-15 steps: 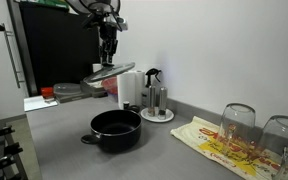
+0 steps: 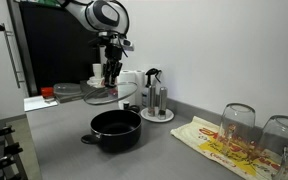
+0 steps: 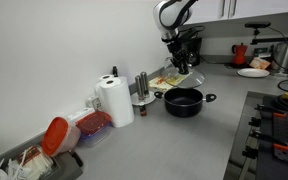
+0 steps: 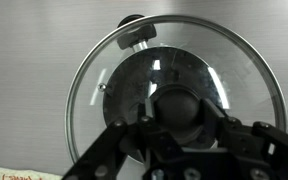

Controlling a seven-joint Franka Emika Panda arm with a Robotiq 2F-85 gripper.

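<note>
A glass lid with a metal rim [image 2: 108, 99] hangs tilted above the black pot [image 2: 116, 130], held by its dark knob [image 4: 178, 108]. My gripper [image 2: 111, 80] is shut on that knob. The pot sits open on the grey table, its handle pointing left in exterior view 1. In exterior view 2 the lid [image 3: 187, 81] is just over the pot [image 3: 185, 102], apart from its rim as far as I can tell. Through the glass, the wrist view shows the pot [image 4: 134, 80] and one handle; the knob hides much of the pot's middle.
Behind the pot, two metal shakers [image 2: 162, 102] stand on a white plate, with a paper towel roll [image 2: 132, 84] nearby. Two upturned glasses [image 2: 238, 124] rest on a patterned cloth [image 2: 209, 138] at the right. The table in front of the pot is bare.
My gripper has come down with the lid, and the lid has moved nearer to the pot and slightly right. The pot has stayed in place.
</note>
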